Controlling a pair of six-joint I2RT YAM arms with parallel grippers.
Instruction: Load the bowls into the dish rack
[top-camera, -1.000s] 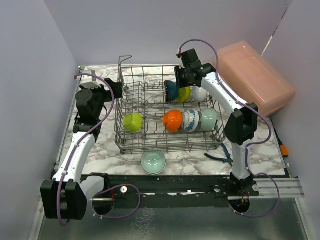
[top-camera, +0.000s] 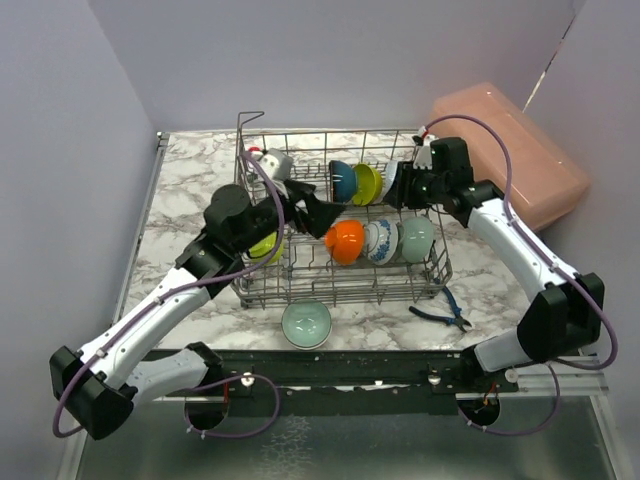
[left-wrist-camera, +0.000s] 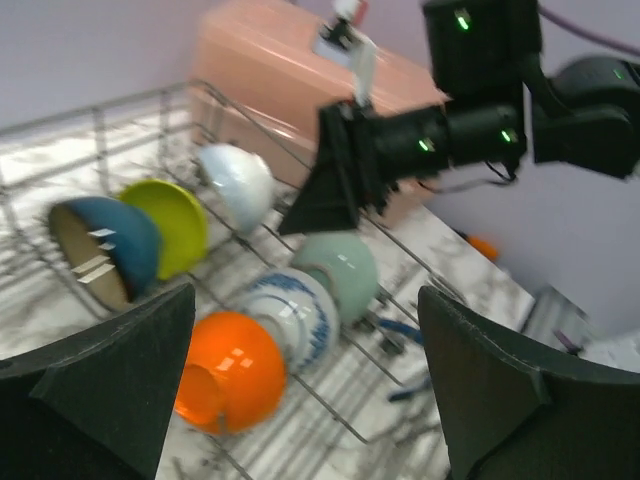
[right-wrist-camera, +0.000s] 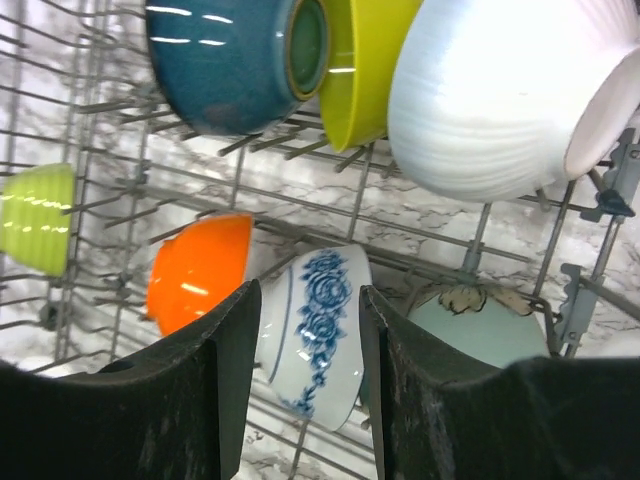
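Observation:
The wire rack (top-camera: 300, 285) holds a teal bowl (top-camera: 342, 182), yellow bowl (top-camera: 366, 184), white bowl (right-wrist-camera: 480, 95), orange bowl (top-camera: 344, 242), blue-patterned bowl (top-camera: 381, 242), pale green bowl (top-camera: 417, 239) and lime bowl (right-wrist-camera: 35, 218). A celadon bowl (top-camera: 307, 324) sits on the counter in front. My left gripper (top-camera: 320, 213) is open and empty above the rack's middle, facing the orange bowl. My right gripper (top-camera: 397, 187) hangs over the right back row by the white bowl; in the right wrist view its fingers are partly apart, the blue-patterned bowl in the rack below visible between them.
A pink plastic box (top-camera: 515, 155) lies right of the rack. Blue-handled pliers (top-camera: 437, 316) rest at the front right. The marble counter (top-camera: 170, 210) is bare at the left.
My left gripper has swung from the rack's left edge to above its middle, covering much of the lime bowl. My right gripper has moved right and forward, toward the white bowl's side.

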